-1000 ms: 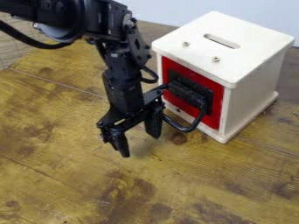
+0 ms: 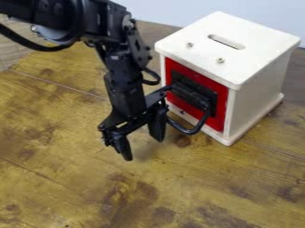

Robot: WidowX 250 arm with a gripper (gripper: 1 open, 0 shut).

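Observation:
My black gripper [image 2: 141,142] points down just above the wooden floor, left of a white box [image 2: 252,93]. Its fingers stand apart, open, with nothing visible between them. The box has a slot and two bolts on top and a red front panel [image 2: 180,69] carrying a black hinged fitting [image 2: 194,96] with a curved bar or cable reaching down beside my gripper; whether it touches the gripper is hard to tell.
The wooden floor [image 2: 71,183] is clear to the left and in front. A pale wall stands behind the box. A dark cable loops at the upper left along the arm.

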